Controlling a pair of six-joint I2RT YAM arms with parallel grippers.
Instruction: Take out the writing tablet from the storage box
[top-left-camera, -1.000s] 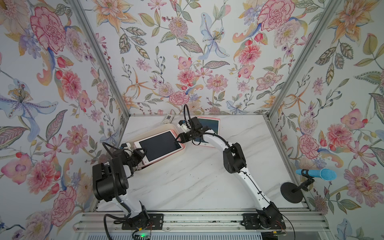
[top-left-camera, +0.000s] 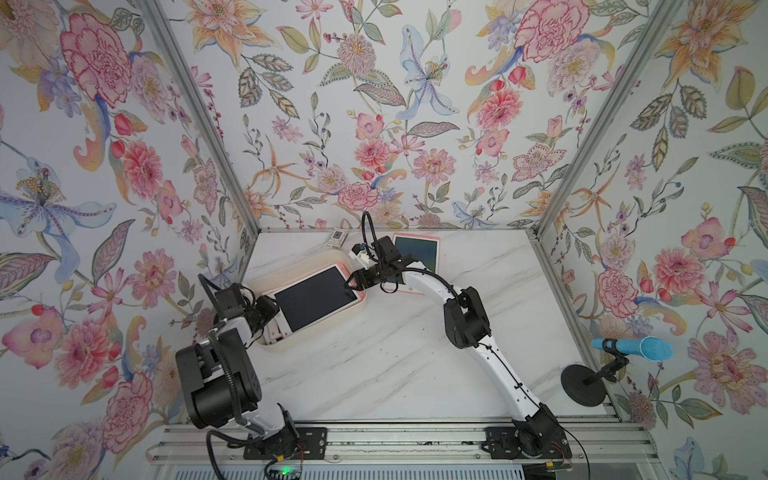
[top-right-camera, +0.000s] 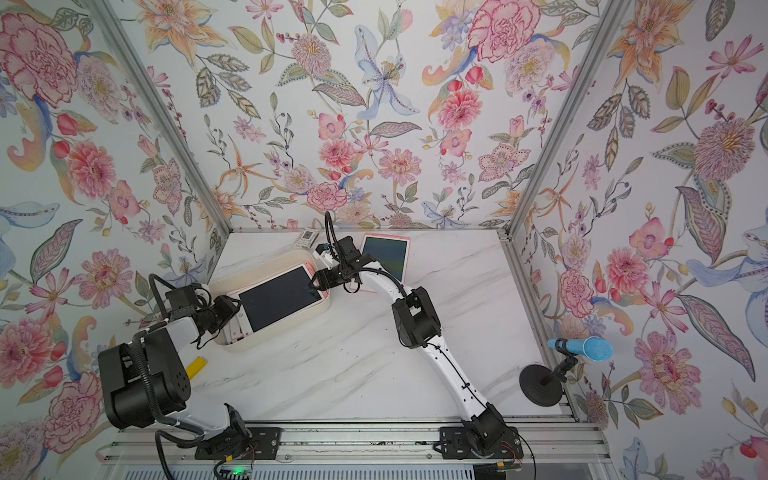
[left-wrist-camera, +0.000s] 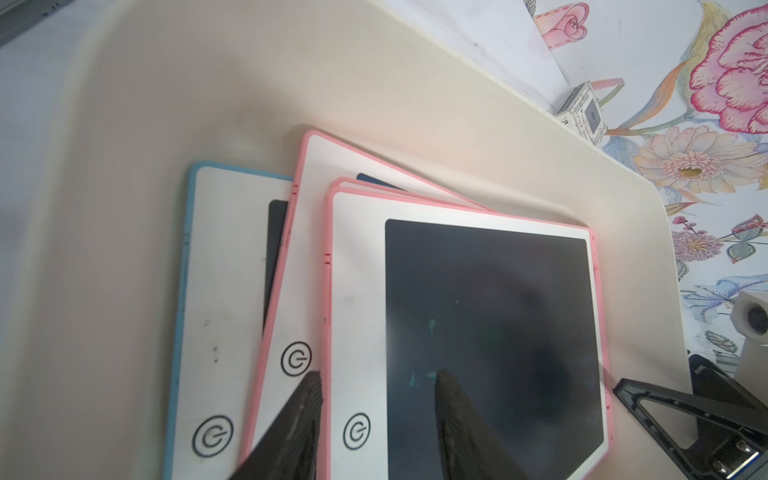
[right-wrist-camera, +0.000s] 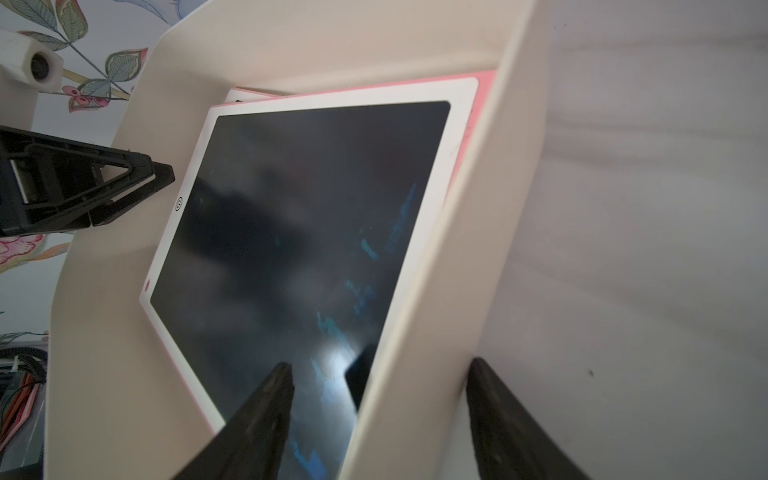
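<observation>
Several writing tablets are stacked in the cream storage box (top-left-camera: 320, 324). The top tablet (left-wrist-camera: 488, 320) has a pink edge and a dark screen. Beneath it lie another pink-edged tablet (left-wrist-camera: 300, 320) and a blue-edged tablet (left-wrist-camera: 224, 304), partly covered. At the box's left end, over the tablets' button side, my left gripper stands open, its fingers (left-wrist-camera: 300, 424) above the top tablet's left edge. My right gripper straddles the box's right wall with parted fingers (right-wrist-camera: 264, 416), one inside above the top tablet, one outside; contact with the wall cannot be told.
Outside the box, a pink-edged tablet (top-left-camera: 417, 249) lies on the table (top-left-camera: 480, 360) behind the right arm. A small white box (top-left-camera: 336, 238) stands at the back. A blue microphone on a black stand (top-left-camera: 640, 349) is far right. The front middle is clear.
My left gripper has drawn back leftward toward the box's end. The top tablet sits slightly further left and lower in the box. My right gripper has shifted slightly left.
</observation>
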